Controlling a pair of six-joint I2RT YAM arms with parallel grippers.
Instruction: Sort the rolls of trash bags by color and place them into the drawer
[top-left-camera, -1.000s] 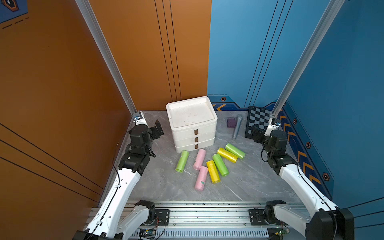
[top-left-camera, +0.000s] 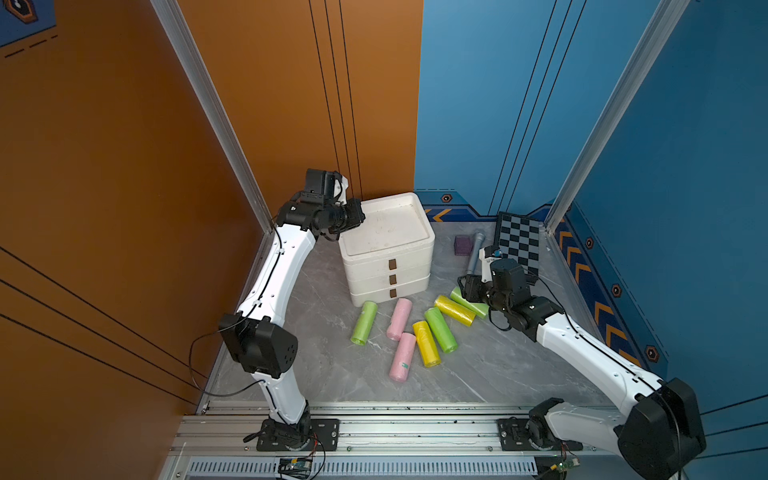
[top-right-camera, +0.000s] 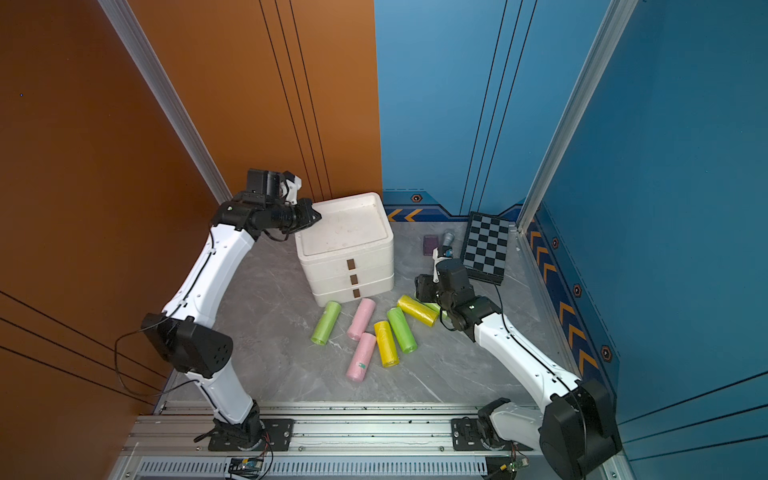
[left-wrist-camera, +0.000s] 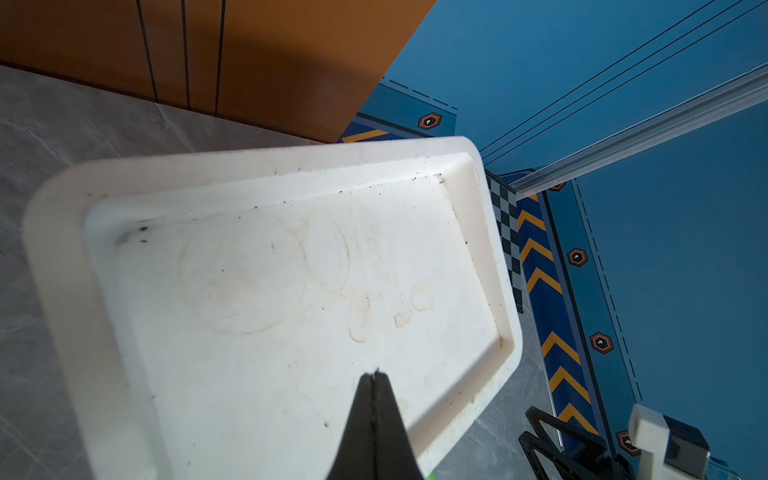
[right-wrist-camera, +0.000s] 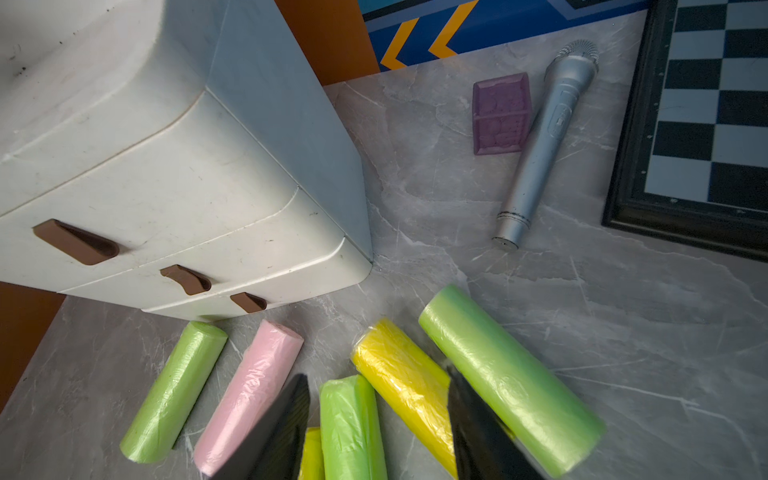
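A white three-drawer unit (top-left-camera: 385, 260) with brown pull tabs stands at the back, all drawers closed. My left gripper is shut, empty, over its top tray (left-wrist-camera: 320, 304). My right gripper is part open, nothing held, above the rolls right of the unit. On the table lie green rolls (right-wrist-camera: 171, 392) and a green roll (right-wrist-camera: 512, 376) farther right, pink rolls (top-left-camera: 400, 318), and yellow rolls (top-left-camera: 425, 344).
A purple block (right-wrist-camera: 500, 112), a silver microphone (right-wrist-camera: 536, 152) and a checkered board (right-wrist-camera: 704, 120) lie at the back right. The grey table (top-left-camera: 312, 352) is clear at front left and front right.
My left arm has risen and swung over the unit's top. My right gripper has moved leftward and lower, toward the rolls. The rolls and unit are unchanged.
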